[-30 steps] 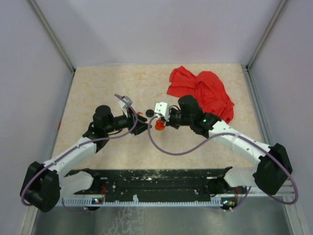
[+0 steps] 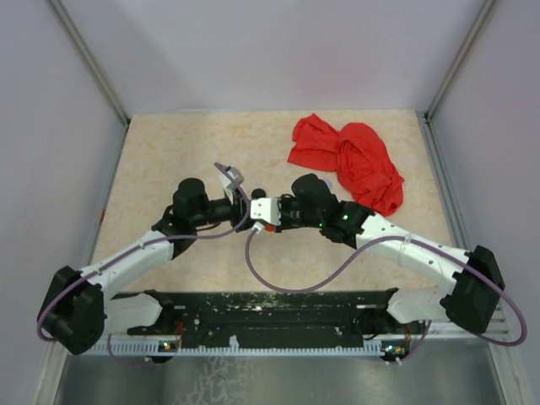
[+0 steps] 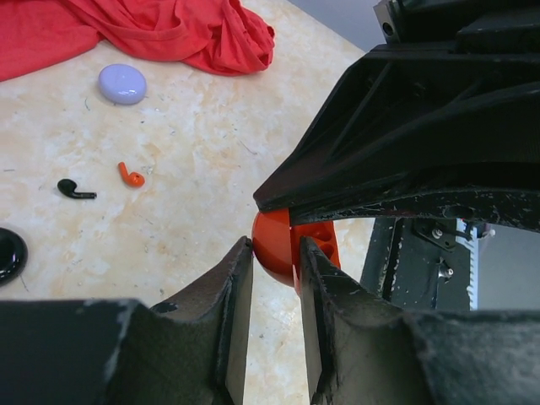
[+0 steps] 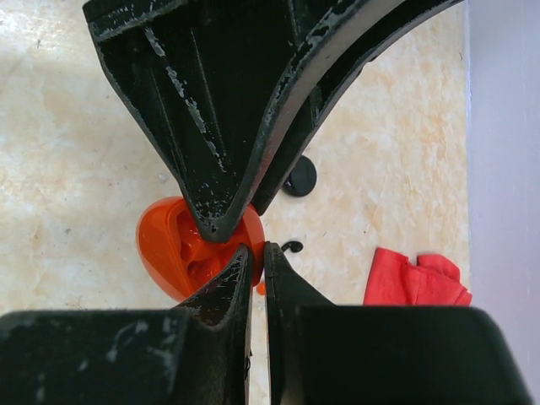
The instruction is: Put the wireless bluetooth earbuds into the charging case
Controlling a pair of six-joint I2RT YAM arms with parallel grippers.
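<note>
An orange charging case (image 4: pixel 160 249) is held between my two grippers, its inner cavities showing in the right wrist view. My right gripper is shut on it. My left gripper has its fingertips at the case's side; how far they are closed is hard to tell. A small orange earbud (image 3: pixel 132 177) lies on the table, near a black earbud (image 3: pixel 76 191).
A black round case (image 4: pixel 299 175) and a lavender case (image 3: pixel 122 83) lie on the table. A bunched red cloth (image 2: pixel 363 169) covers the back right. The table's front half is mostly clear.
My right gripper, with the orange case, has moved left and slightly toward the front. My left gripper has moved right, and the two now meet at the case.
</note>
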